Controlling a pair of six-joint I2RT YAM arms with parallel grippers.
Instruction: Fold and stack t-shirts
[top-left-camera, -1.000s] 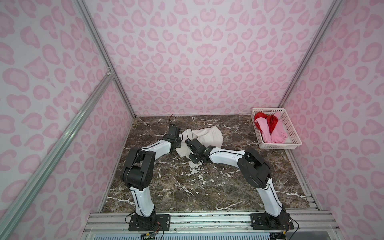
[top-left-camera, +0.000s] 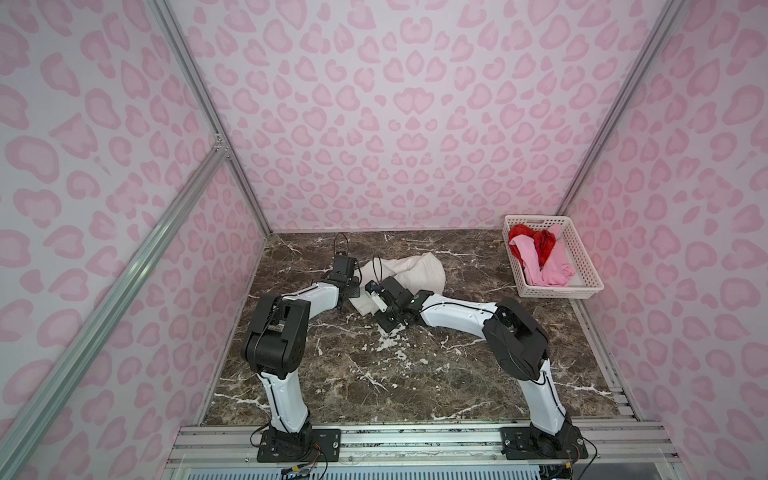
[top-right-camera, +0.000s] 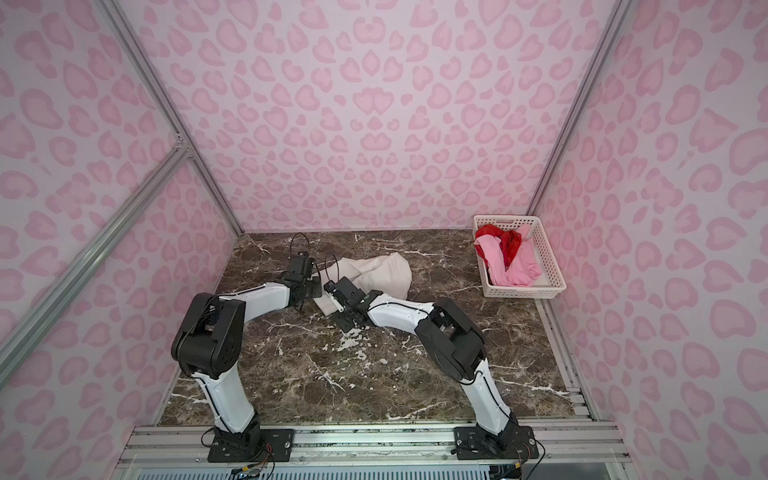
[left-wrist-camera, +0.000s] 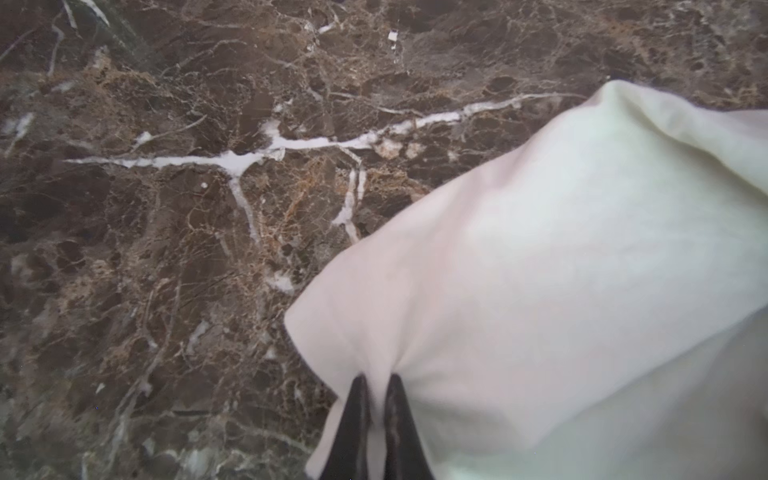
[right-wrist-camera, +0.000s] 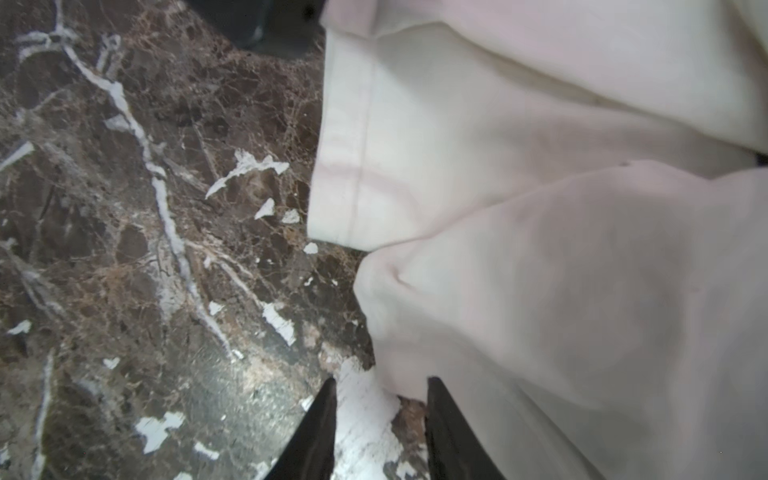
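A crumpled white T-shirt lies at the back middle of the marble table. In the left wrist view my left gripper is shut on the shirt at its edge, with the fabric puckered between the dark fingertips. In the right wrist view my right gripper stands open at the shirt's lower edge, over bare marble beside a loose corner of white fabric; a straight hemmed layer shows above that corner. In both top views the two grippers are close together over the shirt's left and front parts.
A white plastic basket at the back right holds pink and red garments. The front half of the table is clear apart from the arms. Patterned walls enclose the sides and back.
My right gripper has moved slightly left over the last second. The left gripper has shifted only slightly.
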